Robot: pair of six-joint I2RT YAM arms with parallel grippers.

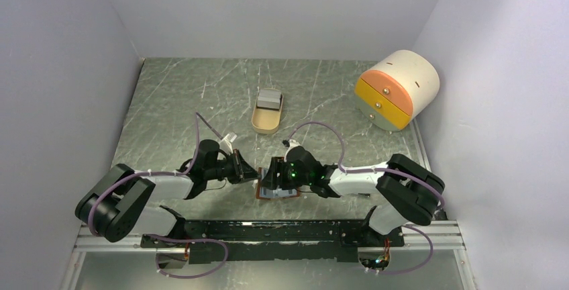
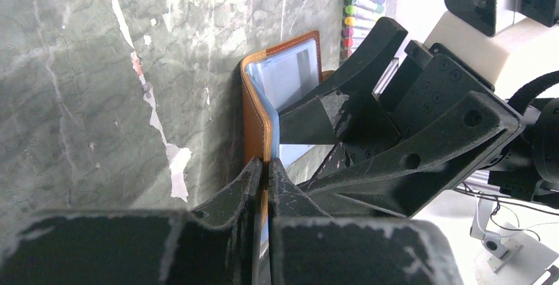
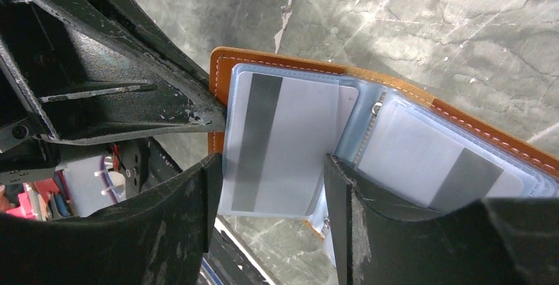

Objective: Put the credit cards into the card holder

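Note:
The open card holder (image 1: 278, 196), brown outside with clear sleeves, lies at the front middle of the table. In the left wrist view, my left gripper is shut on the brown edge of the holder (image 2: 254, 123), which bends upward there. My right gripper is open over the left-hand page, its fingers apart on either side of a white card with a grey stripe (image 3: 290, 136). That card lies at the clear sleeve; how deep it sits I cannot tell. Another striped white card (image 3: 422, 150) shows in the neighbouring page. My fingers hide the page's lower part.
Behind the holder stands a tan tray (image 1: 266, 122) with a grey block (image 1: 270, 98) at its far end. A cabinet with coloured drawers (image 1: 386, 99) is at the back right. Several coloured markers (image 2: 361, 18) lie beyond the holder. The table's back left is clear.

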